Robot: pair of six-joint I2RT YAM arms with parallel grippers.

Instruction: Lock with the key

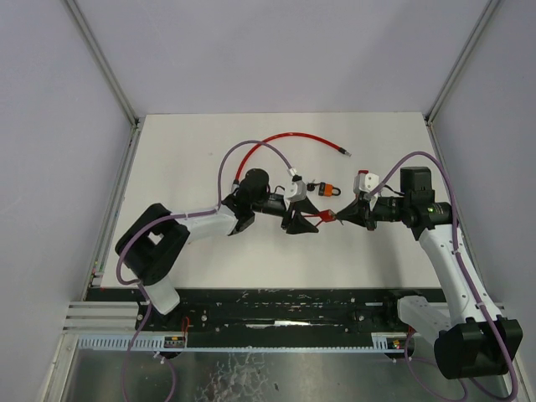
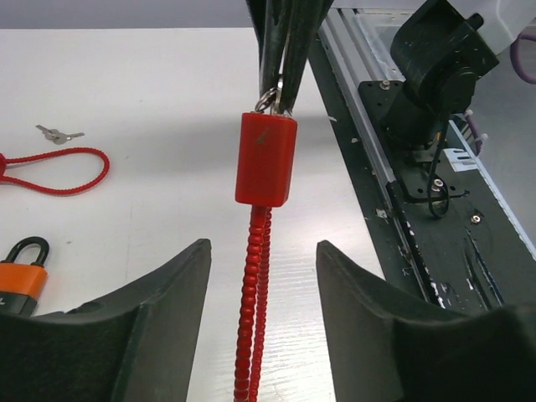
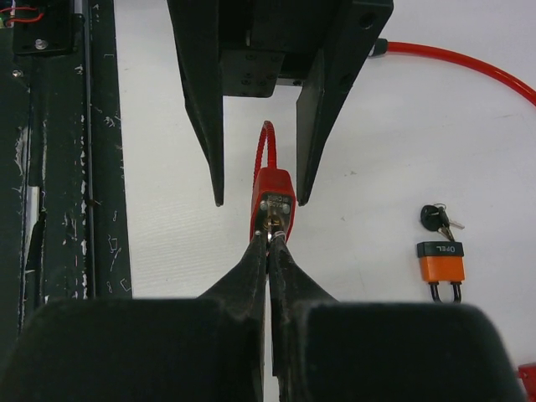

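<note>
A red padlock (image 2: 265,159) with a cable shackle (image 2: 251,310) hangs at the fingertips of my right gripper, which is shut on the small metal piece at the padlock's end. My left gripper stands open around the red cable shackle, its fingers apart on either side. An orange padlock (image 3: 441,266) lies behind the two grippers on the white table, with a black key (image 3: 432,218) beside it.
A red hose (image 1: 292,134) curves across the back of the table. In the left wrist view a loose silver key (image 2: 59,136) lies near another red cable shackle. The front middle of the table is clear.
</note>
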